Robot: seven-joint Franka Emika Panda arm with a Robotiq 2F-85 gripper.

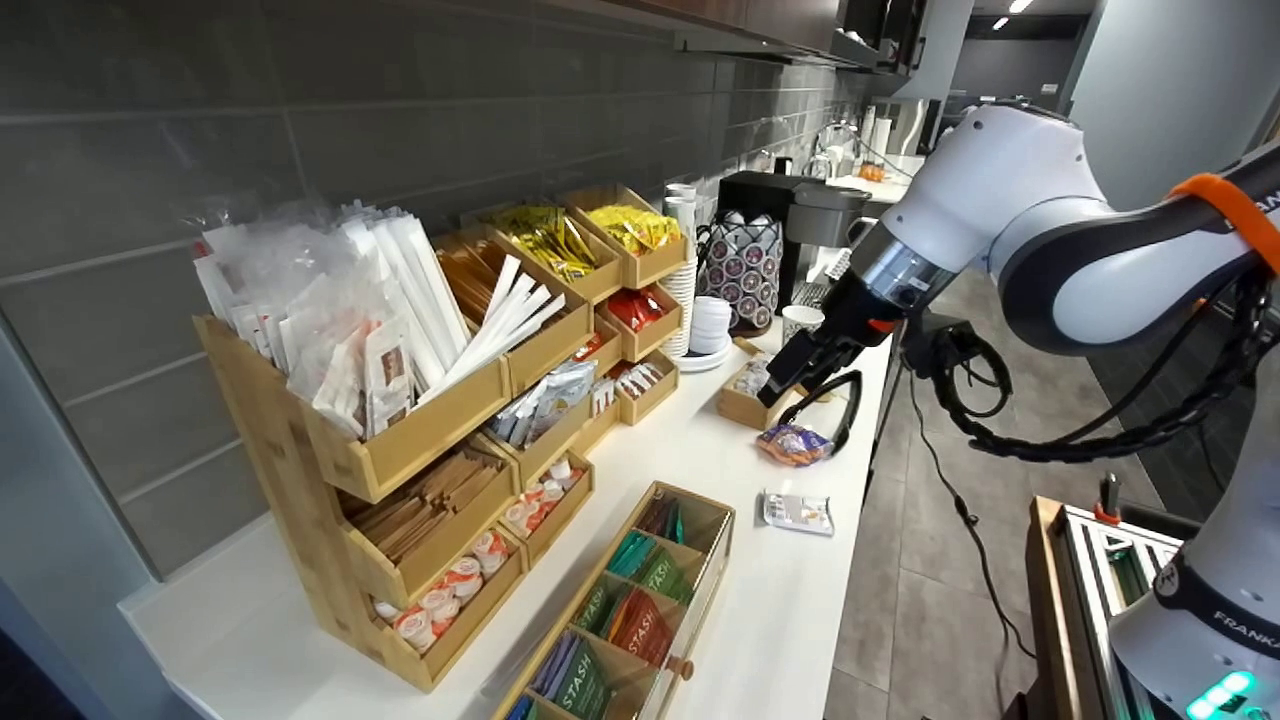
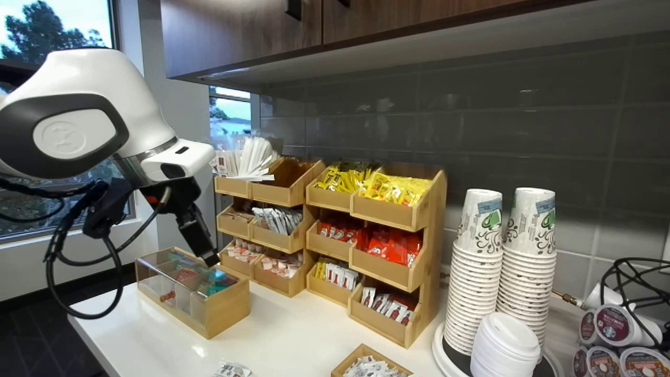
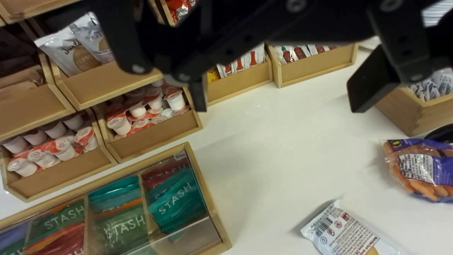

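Observation:
My gripper hangs above the white counter [image 3: 263, 161], its two fingers wide apart in the wrist view and bare counter and low organizer bins of packets seen between them. In exterior view 1 the gripper [image 1: 786, 382] is over the counter, in front of the stepped wooden organizer. Below it lie a silver-white packet [image 3: 348, 233] and, farther right, an orange and purple snack bag [image 3: 424, 170]. A wooden tea box [image 3: 197, 170] with green, teal and red Stash sachets sits at the lower left of the wrist view. Creamer cups [image 3: 148, 108] fill two of the organizer's low bins.
Stacked paper cups [image 2: 474, 283] and white lids [image 2: 505, 345] stand right of the organizer [image 2: 433, 251]. A small wooden box of packets [image 1: 746, 404] stands near the coffee machine [image 1: 828, 216]. A black looped object [image 1: 849, 414] touches the snack bag. Mid-counter is clear.

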